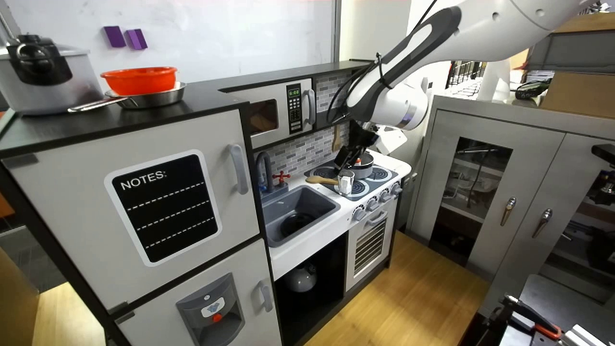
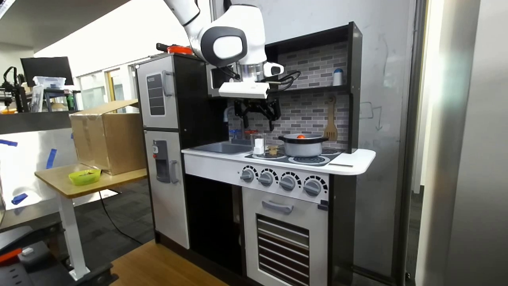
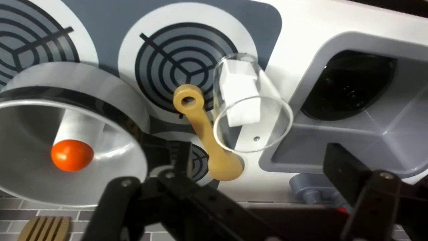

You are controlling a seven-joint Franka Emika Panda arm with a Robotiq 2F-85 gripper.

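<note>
My gripper is open, with nothing between its fingers, above the stovetop near the sink edge. Below it in the wrist view, a clear cup (image 3: pixel 277 86) holds white blocks (image 3: pixel 240 92). Beside the cup lies a tan wooden spoon (image 3: pixel 202 128), its round end close to the sink side. A grey pot (image 3: pixel 116 86) with a black band stands on the burners, holding an orange-red ball-shaped thing (image 3: pixel 72 155) and a white piece (image 3: pixel 80 126). Seen from the front, the gripper (image 2: pixel 258 124) hangs above the cup (image 2: pixel 258 143) and left of the pot (image 2: pixel 303 148).
The grey sink (image 3: pixel 297 142) adjoins the stove and holds a large, round black object. The microwave (image 1: pixel 271 112) and the shelf are close behind the arm. A slotted wooden spatula (image 2: pixel 331 121) hangs on the brick-patterned back wall. The counter's right end (image 2: pixel 359 162) is mostly free.
</note>
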